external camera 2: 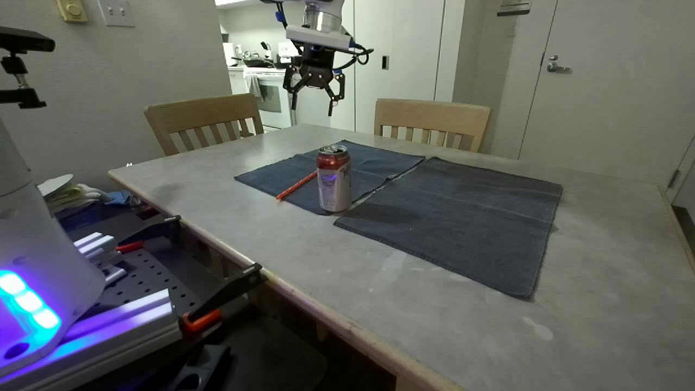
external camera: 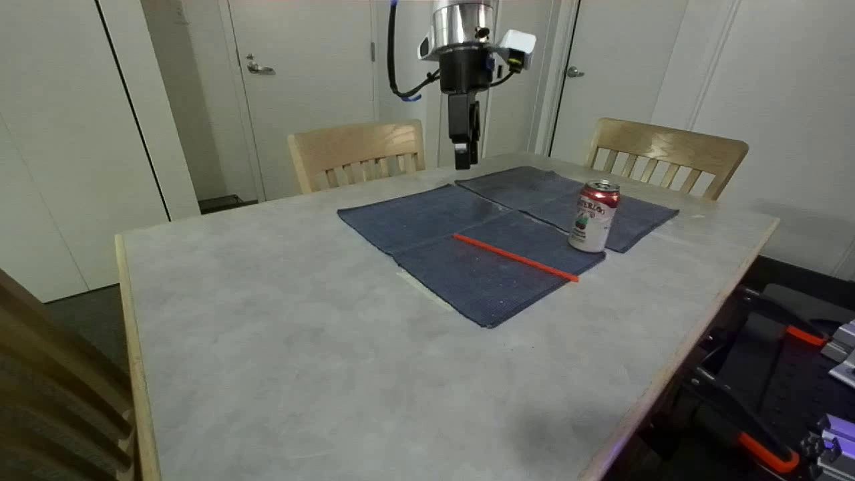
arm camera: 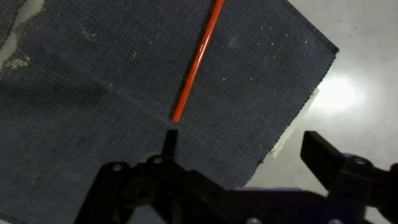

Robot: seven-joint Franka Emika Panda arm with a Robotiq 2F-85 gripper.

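Note:
An orange-red straw (external camera: 515,257) lies across one dark blue cloth mat (external camera: 421,218), one end reaching past the mat's edge. On the edge of the mats stands an upright red and white can (external camera: 594,216). My gripper (external camera 2: 314,108) hangs in the air above the far part of the table, fingers apart and empty. In the wrist view the straw (arm camera: 198,59) runs down toward the left finger (arm camera: 170,145), its near end just ahead of that fingertip. The can is outside the wrist view.
A second dark cloth mat (external camera 2: 462,218) lies beside the first with a narrow gap between. Wooden chairs (external camera: 359,152) stand along the far edge of the table (external camera: 304,345). Most of the tabletop is bare. Black clamps (external camera 2: 225,290) grip the table's edge near the robot base.

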